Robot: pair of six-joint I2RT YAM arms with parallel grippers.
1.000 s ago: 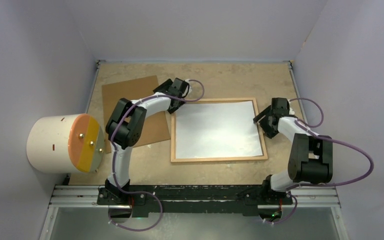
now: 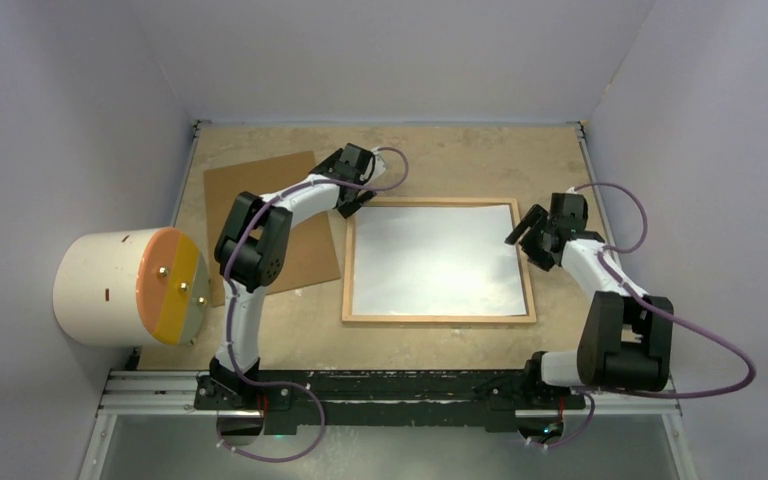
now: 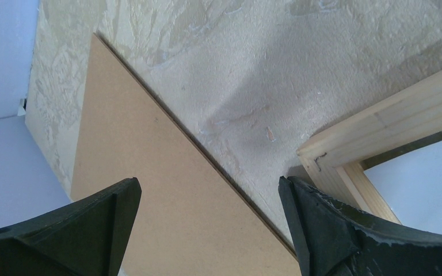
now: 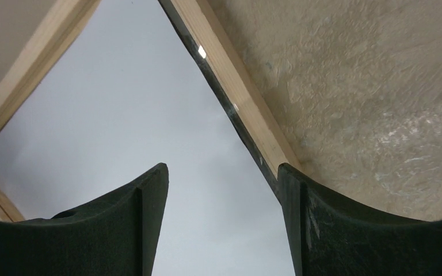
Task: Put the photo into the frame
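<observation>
The wooden frame (image 2: pixel 439 319) lies at mid-table with a blank white sheet (image 2: pixel 430 260) inside it, nearly filling it; in the right wrist view a thin dark strip shows along one inner edge. My left gripper hangs open over the brown board's edge near the frame's upper-left corner, nothing between its fingers. My right gripper is above the frame's right side, its fingers apart with the white sheet and wooden rail seen between them.
A brown board (image 2: pixel 300 255) lies at the left, partly under my left arm. A white cylinder (image 2: pixel 110 287) with coloured bands stands at the far left. Bare table lies behind the frame.
My left gripper has moved slightly toward the back of the table. My right arm has shifted a little, its elbow moving toward the front and right.
</observation>
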